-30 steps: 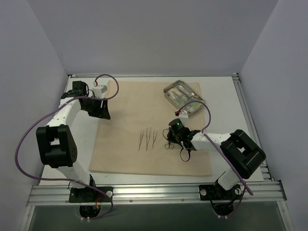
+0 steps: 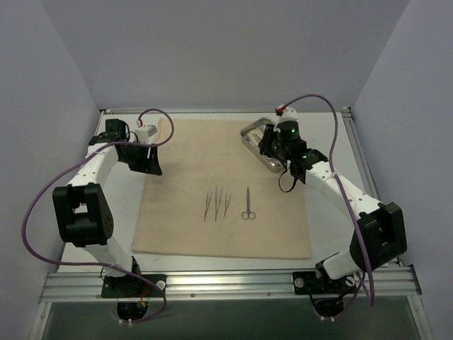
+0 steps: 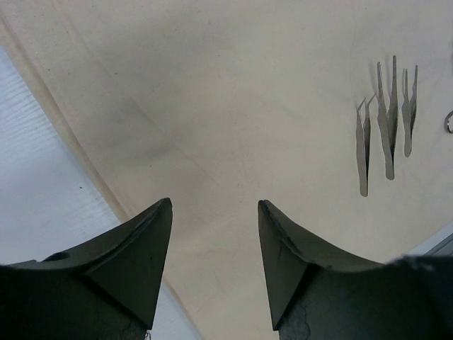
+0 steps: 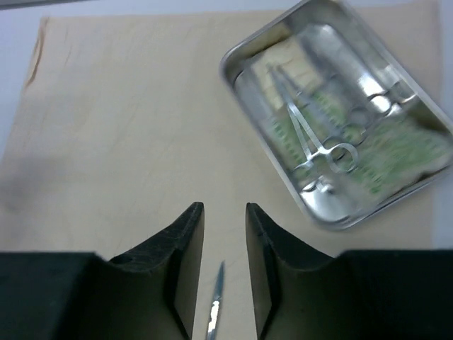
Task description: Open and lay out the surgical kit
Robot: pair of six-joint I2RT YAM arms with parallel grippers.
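A beige cloth [image 2: 184, 227] is spread on the table, holding several tweezers [image 2: 217, 204] in a row and a pair of scissors [image 2: 248, 209] beside them. A metal tray [image 2: 253, 142] at the back right holds scissor-like ringed instruments [image 4: 311, 134] on green and pale packing. My right gripper [image 2: 266, 142] hangs over the tray's left side, blurred and part open, nothing seen between its fingers; in the right wrist view the scissors' tip [image 4: 218, 283] shows below it. My left gripper [image 2: 150, 159] stands open and empty above the cloth's left edge.
The back left and front of the cloth are clear. White table [image 2: 333, 142] shows at both sides, bordered by metal rails and grey walls.
My right arm has risen and moved back from the scissors to the tray, leaving the scissors lying on the cloth. My left arm has not moved.
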